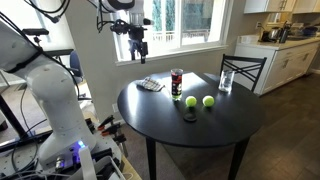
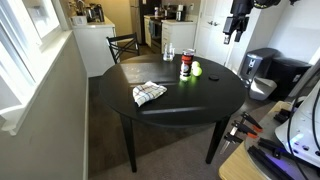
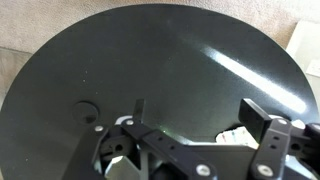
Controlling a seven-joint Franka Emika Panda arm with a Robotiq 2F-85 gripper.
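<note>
High above the near-left part of the round black table, my gripper [image 1: 138,56] points down. Its two fingertips stand wide apart in the wrist view, so the gripper is open, with tabletop and part of the cloth showing between them. A red can-like container [image 1: 176,84] stands upright near the table's middle. Two green balls [image 1: 191,101] lie to its right, close together. Nearer the front is a flat dark disc [image 1: 190,117], seen also as a disc [image 3: 86,112] in the wrist view. A checked cloth [image 2: 148,92] lies crumpled; the gripper partly hides the cloth [image 3: 235,136] from the wrist camera.
A clear container [image 1: 227,78] stands toward the table's far side, near a black chair [image 1: 245,66]. The window wall [image 2: 30,60] rises beyond the cloth side. Much of the tabletop's front is bare.
</note>
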